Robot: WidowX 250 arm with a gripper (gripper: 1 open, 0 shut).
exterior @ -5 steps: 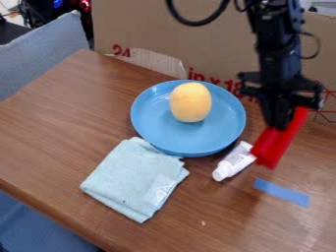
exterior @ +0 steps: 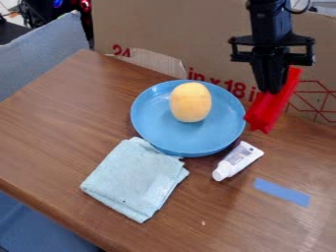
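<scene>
My gripper [exterior: 276,74] hangs at the upper right, shut on a red object [exterior: 269,106] that is held in the air just right of the blue plate [exterior: 157,133]. A pale yellow oval object [exterior: 191,102] sits on the plate. A white tube [exterior: 237,161] lies on the table below the plate's right side. A folded light-blue cloth [exterior: 133,179] lies to the lower left of the plate.
A blue strip [exterior: 281,193] lies on the wooden table [exterior: 66,118] at the right. Cardboard [exterior: 151,25] stands behind the plate. The table's left part is clear; a grey-blue padded edge [exterior: 33,69] runs along it.
My gripper has risen and moved back with the red object, lifting it away from the area beside the white tube. The other things have stayed in place.
</scene>
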